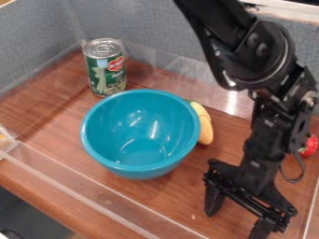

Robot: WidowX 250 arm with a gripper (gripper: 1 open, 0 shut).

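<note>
My black gripper [240, 213] points down at the right of the wooden surface, low over it, its fingers spread open with nothing visible between them. To its left is an empty blue bowl [140, 134]. A yellow oblong object [202, 123] lies just behind the bowl's right side. A green can [104, 67] with a label stands upright at the back left.
Behind the arm a red object [311, 146] shows at the right edge. Grey walls [37, 51] and clear plastic edges bound the surface. The wood left of the bowl and between bowl and gripper is clear.
</note>
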